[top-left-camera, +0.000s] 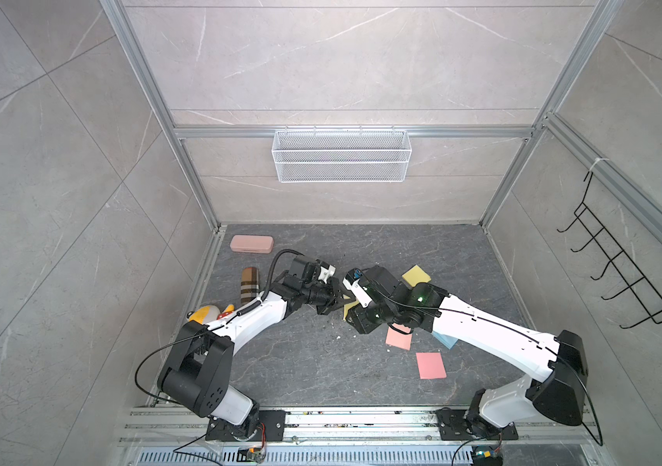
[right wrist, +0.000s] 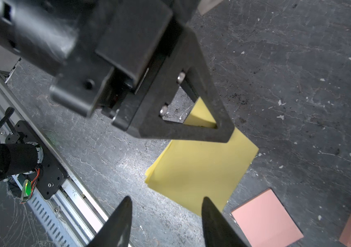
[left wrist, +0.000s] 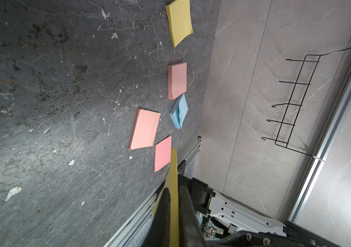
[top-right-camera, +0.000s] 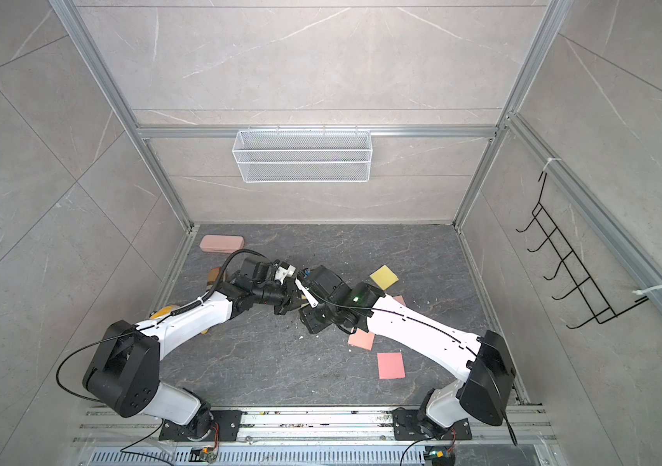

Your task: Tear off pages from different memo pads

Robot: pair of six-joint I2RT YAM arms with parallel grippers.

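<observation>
A yellow memo pad (right wrist: 208, 168) hangs above the table, with my left gripper shut on it. In the left wrist view that pad (left wrist: 173, 173) shows edge-on between the fingers. At its left edge in the right wrist view, a layer stands slightly apart. My right gripper is open; one finger (right wrist: 214, 226) overlaps the pad's lower edge in that view, and contact cannot be told. On the table lie another yellow pad (left wrist: 179, 22), a thick pink pad (left wrist: 177, 80), a light pink pad (left wrist: 145, 128), a blue pad (left wrist: 179, 112) with a lifted sheet, and a flat pink pad (left wrist: 163, 153).
A pink case (top-left-camera: 251, 244) and a brown striped object (top-left-camera: 249, 284) lie at the left, near a yellow-orange toy (top-left-camera: 205, 313) partly behind the left arm. A white wire basket (top-left-camera: 342, 156) hangs on the back wall. The front middle of the table is clear.
</observation>
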